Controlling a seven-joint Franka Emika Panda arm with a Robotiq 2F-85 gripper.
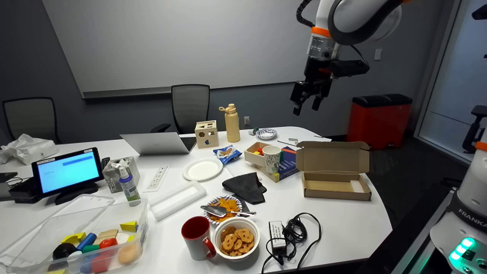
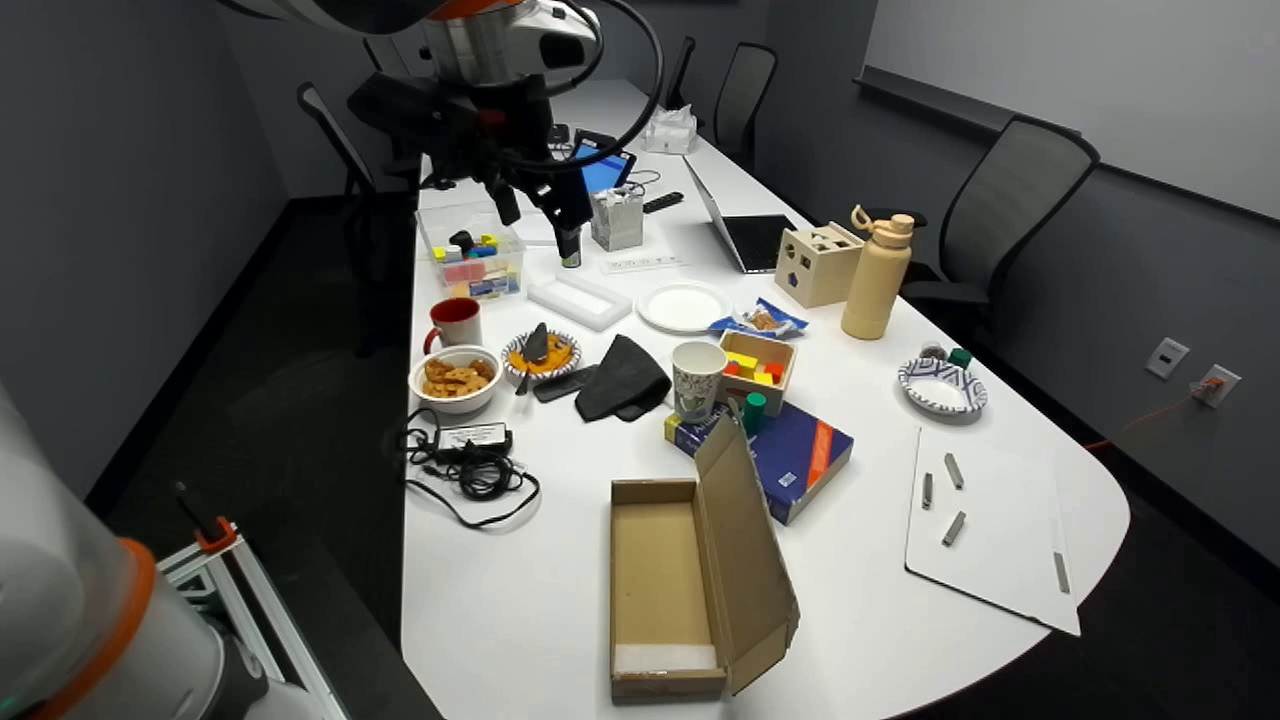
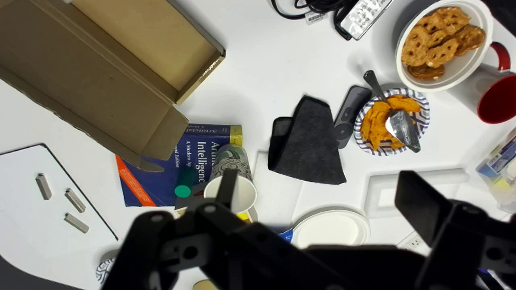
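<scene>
High above the table, my gripper [image 1: 306,111] stands open, its two fingers wide apart with nothing between them. The wrist view looks straight down past the fingers [image 3: 419,203] onto the table. Below lie a black cloth [image 3: 309,145], a dark remote [image 3: 349,113] by it, and a patterned bowl [image 3: 358,126] of orange chips with a metal server resting across it. A patterned paper cup [image 2: 697,382] stands on a blue book [image 2: 792,450], beside a wooden tray [image 2: 774,390] of coloured blocks. An open cardboard box [image 2: 660,570] sits near the table's rounded end.
A white bowl of pretzels [image 1: 236,235], a red-and-grey mug [image 1: 197,237] and a cabled power adapter [image 1: 276,237] crowd the near edge. Farther off stand a tall tan bottle [image 1: 231,124], a laptop [image 1: 155,144] and a shape-sorter cube [image 1: 206,134]. White table is bare in front of the box.
</scene>
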